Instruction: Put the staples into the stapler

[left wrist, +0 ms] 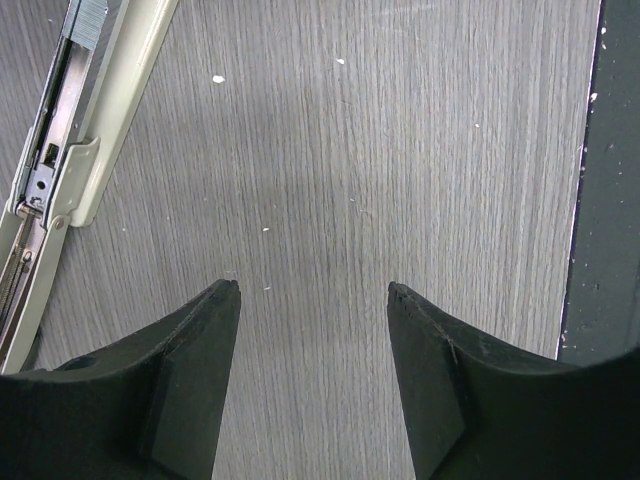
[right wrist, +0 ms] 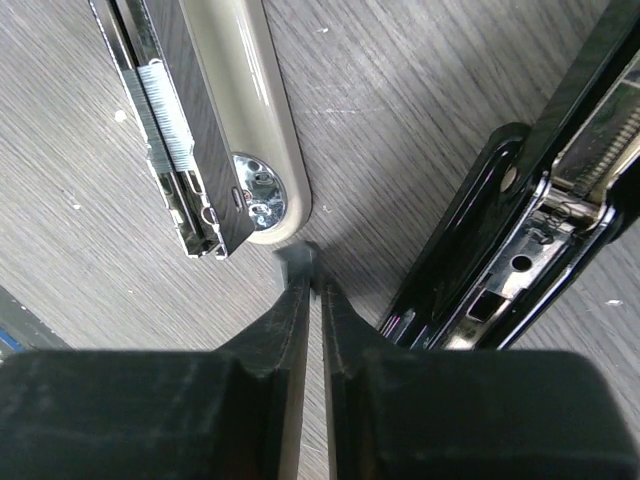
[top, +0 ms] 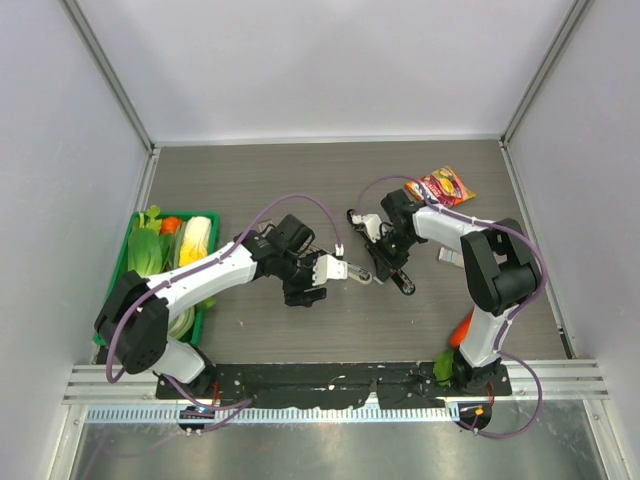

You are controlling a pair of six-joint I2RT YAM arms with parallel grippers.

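The beige stapler [right wrist: 275, 120] lies opened on the table, and a silver strip of staples [right wrist: 165, 115] sits in its magazine. A small grey piece [right wrist: 296, 261], perhaps staples, shows at the tips of my right gripper, just off the stapler's rounded end. That gripper's fingers stand close together with a narrow gap; whether they grip the piece cannot be made out. My left gripper is open over bare table, nothing between its fingers, with the same stapler [left wrist: 125, 95] to its upper left. In the top view, the arms partly cover the beige stapler [top: 358, 273].
A black stapler [right wrist: 440, 255] lies close by the right gripper's fingers [top: 403, 283]. A green basket of vegetables [top: 212, 222] stands at left, a red snack bag [top: 442, 186] at the back right. Bare table lies in front of the arms.
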